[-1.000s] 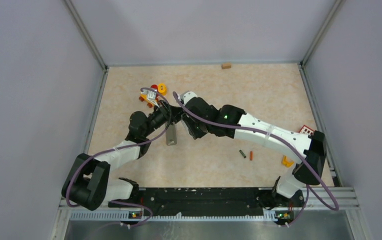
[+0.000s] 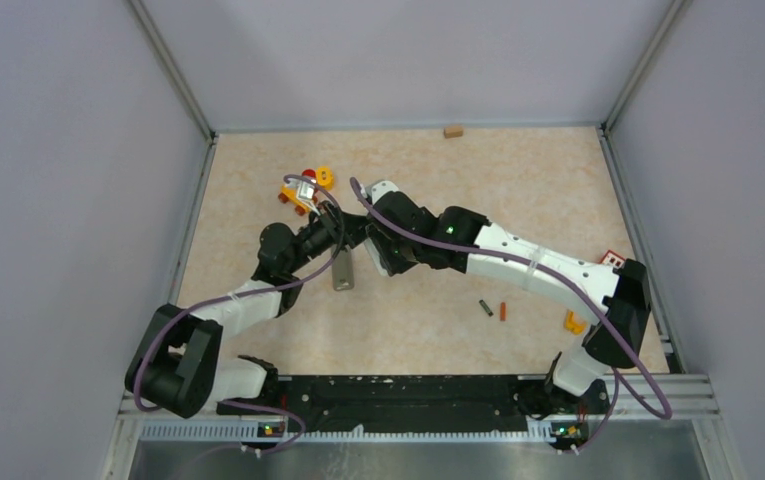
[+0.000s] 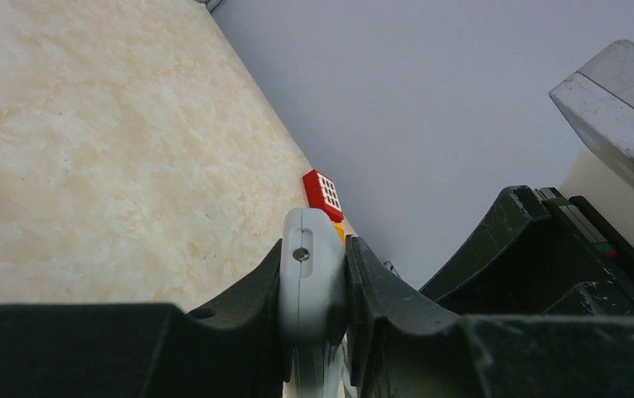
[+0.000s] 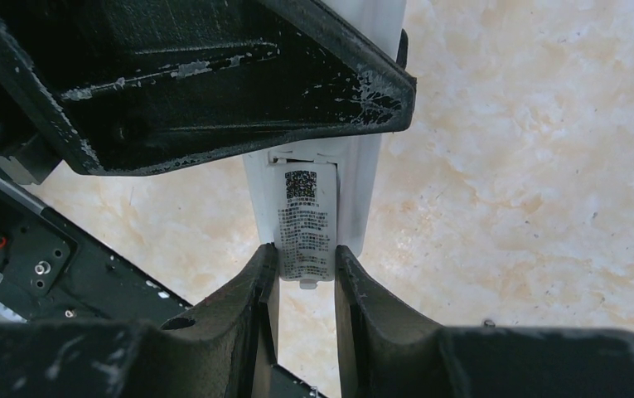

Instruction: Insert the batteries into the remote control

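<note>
A white remote [image 3: 316,265] is held up off the table, with my left gripper shut around it. In the right wrist view its back [image 4: 356,186] faces the camera, partly covered by the dark left fingers [image 4: 239,91]. My right gripper is shut on the sides of a white battery cover [image 4: 309,211] with printed text and a small tab at its lower end. The cover lies over the remote's back; whether it is seated cannot be told, and any batteries beneath are hidden. On the table lie a small green piece [image 2: 486,307] and an orange one [image 2: 502,311], possibly batteries.
A grey flat object [image 2: 343,272] lies below the left gripper. Yellow and red toys [image 2: 303,190] stand at the back left, a tan block [image 2: 453,131] at the back edge. The red-and-white block [image 2: 612,259] is far right. The table's centre-right is mostly clear.
My right gripper has shifted slightly to the right in the top view, and a bit more of the white remote shows beneath it. The left arm looks nearly still.
</note>
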